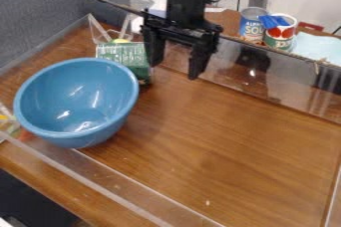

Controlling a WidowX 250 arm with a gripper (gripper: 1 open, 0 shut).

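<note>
My black gripper hangs above the back of the wooden table, just right of a green carton, its two fingers apart with nothing visible between them. A large blue bowl sits at the left front of the table, in front of the carton.
The middle and right of the table are bare wood. Clear low walls edge the table. Behind it stand a blue-and-silver can, a red-and-white can and a pale blue cloth. A grey panel lines the back left.
</note>
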